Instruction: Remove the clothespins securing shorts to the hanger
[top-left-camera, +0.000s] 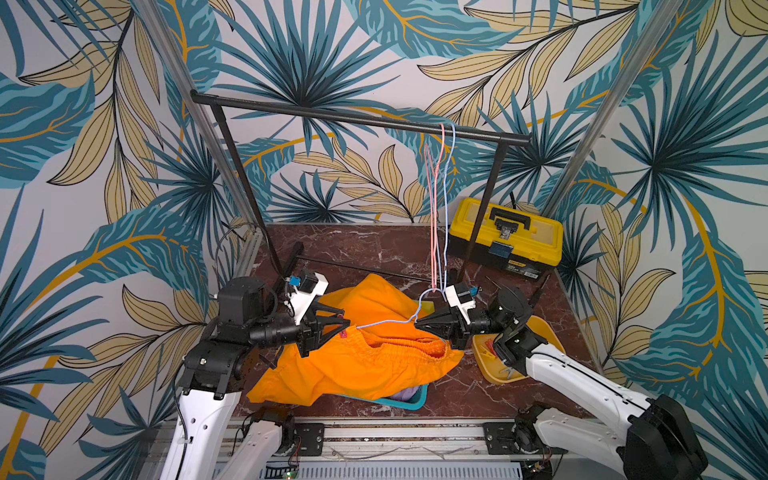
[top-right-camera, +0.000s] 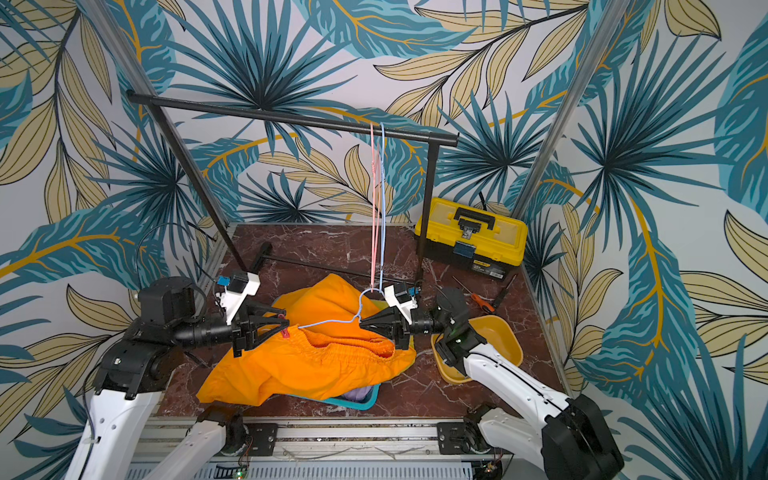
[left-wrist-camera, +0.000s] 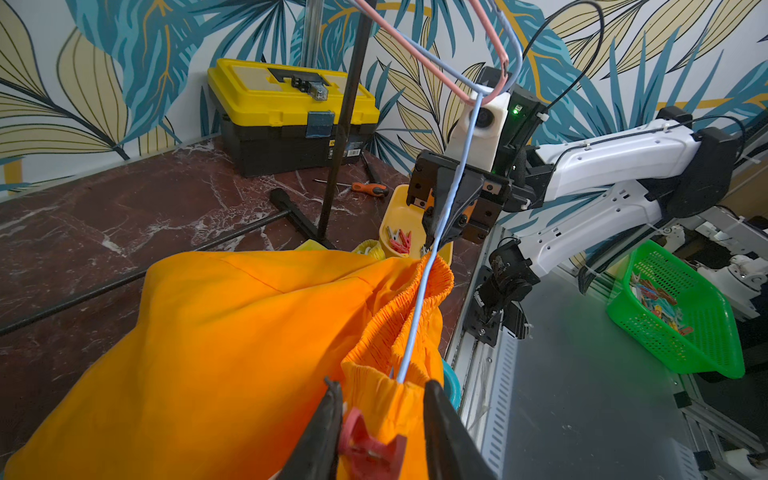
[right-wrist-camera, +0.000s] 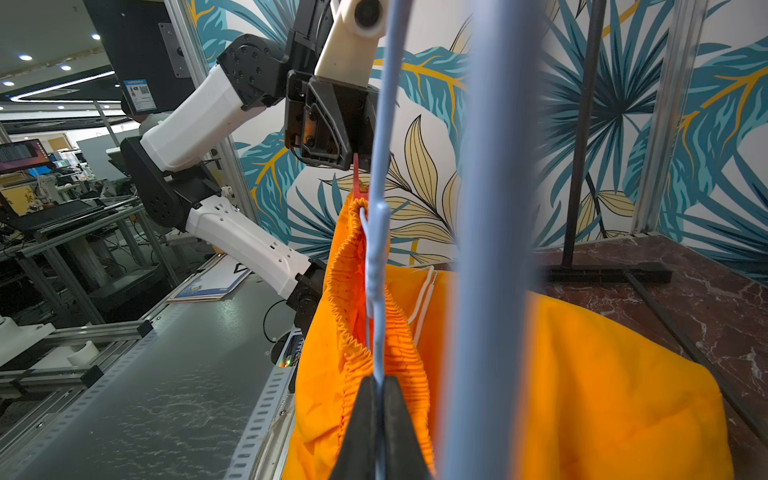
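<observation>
Orange shorts (top-left-camera: 320, 372) lie spread over the table, their elastic waistband (right-wrist-camera: 360, 344) facing up. A red clothespin (left-wrist-camera: 369, 452) sits at the left end of the waistband, beside the fingers of my left gripper (top-left-camera: 345, 317). Those fingers stand apart, one on either side of the clothespin; whether one touches it I cannot tell. The thin blue hanger (left-wrist-camera: 448, 200) runs from the clothespin across the waistband to my right gripper, which is shut on its wire. At the waistband's right end no clothespin shows.
Pink and blue hangers (top-left-camera: 434, 216) dangle from the dark rail (top-left-camera: 352, 117) just behind my right gripper. A yellow bowl (top-left-camera: 552, 340) holding clothespins stands right, with a toolbox (top-left-camera: 512, 232) behind it. A teal tray (top-left-camera: 416, 402) lies partly under the shorts.
</observation>
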